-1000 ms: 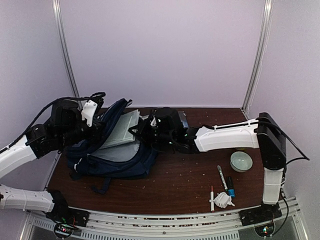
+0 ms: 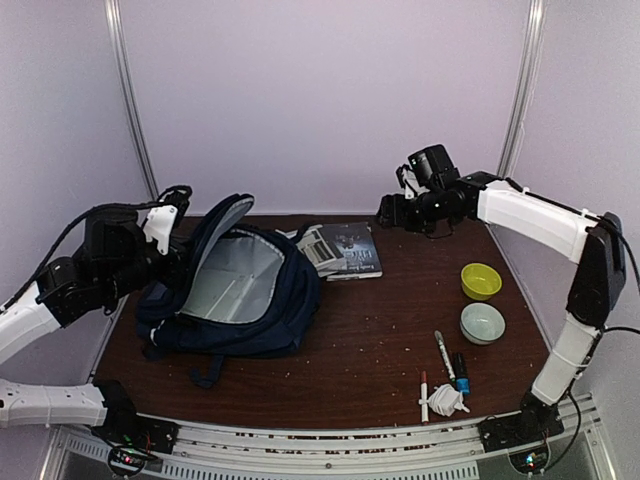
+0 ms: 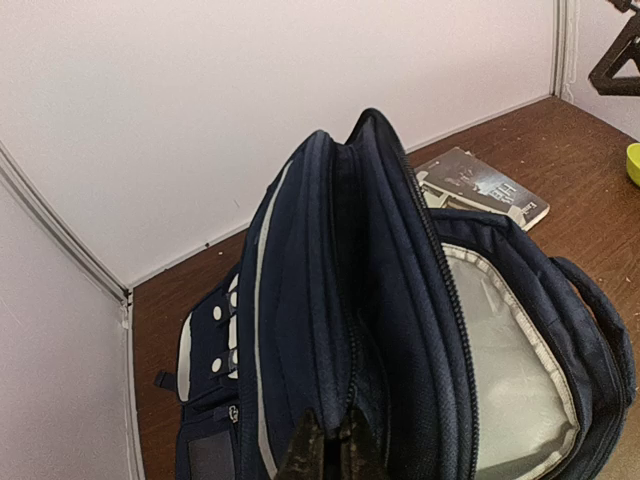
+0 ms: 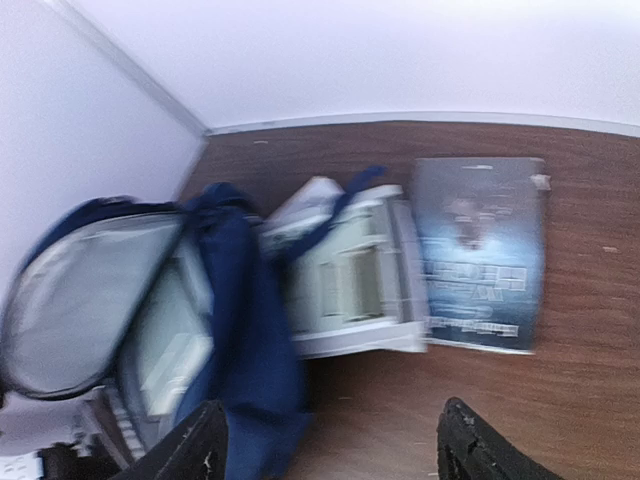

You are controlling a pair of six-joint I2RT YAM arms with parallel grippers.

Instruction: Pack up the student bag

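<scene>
The navy bag [image 2: 265, 335] lies at the left of the table with its mouth held wide. A pale flat item [image 2: 222, 295] shows inside its light-lined compartment. My left gripper is shut on the edge of the bag's raised front flap [image 3: 345, 250]. Away from the bag, toward the back right, hovers my right gripper [image 2: 385, 210]; in the right wrist view its fingers [image 4: 200, 445] stand apart with nothing between them. Behind the bag lie a dark-covered book [image 2: 355, 250] and a whitish boxed item [image 2: 321, 250], partly hidden by the bag's strap.
Along the right side stand a yellow-green bowl [image 2: 481, 281] and a pale bowl [image 2: 482, 323]. Nearer the front lie a marker [image 2: 444, 355], a blue-and-black bottle [image 2: 460, 373], a red-and-white pen [image 2: 424, 396] and a coiled white cable [image 2: 447, 400]. The table's middle is bare.
Earlier, my right gripper was at the bag's mouth with a pale flat item; it has since swung right and back, empty. The item now sits lower inside. My left gripper has barely moved.
</scene>
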